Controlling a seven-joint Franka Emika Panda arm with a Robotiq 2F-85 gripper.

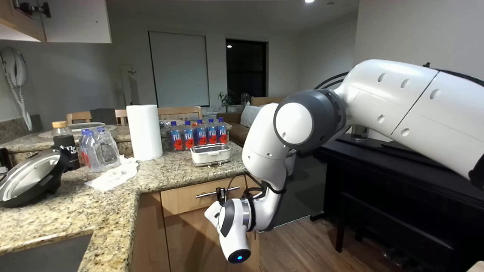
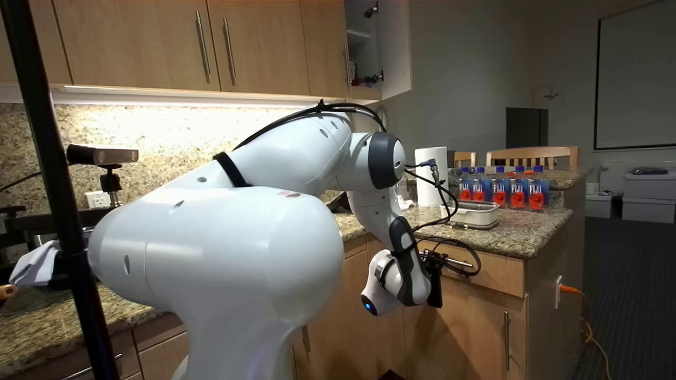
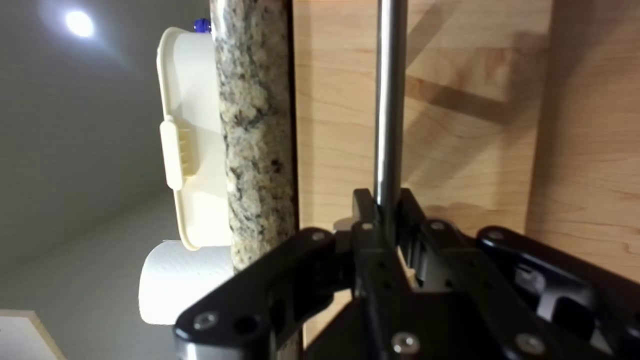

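In the wrist view my gripper is shut, its black fingers pressed on either side of a round metal drawer handle (image 3: 390,102). The handle runs along the front of a light wood drawer (image 3: 342,138), just below the granite edge. From exterior view 1 the handle's left end (image 1: 205,195) sticks out past my gripper, and the drawer front (image 1: 174,202) looks flush or nearly flush with the cabinet; any small gap cannot be made out. In exterior view 2 my wrist hides most of the grip, with the handle's far end (image 2: 466,264) showing beside it.
A granite counter (image 1: 181,176) overhangs the drawer. On it stand a cream container (image 1: 211,154), a paper towel roll (image 1: 144,132), several water bottles (image 1: 199,135) and a black lid (image 1: 31,176). Lower cabinet door (image 2: 466,329) lies below; open floor is at the right.
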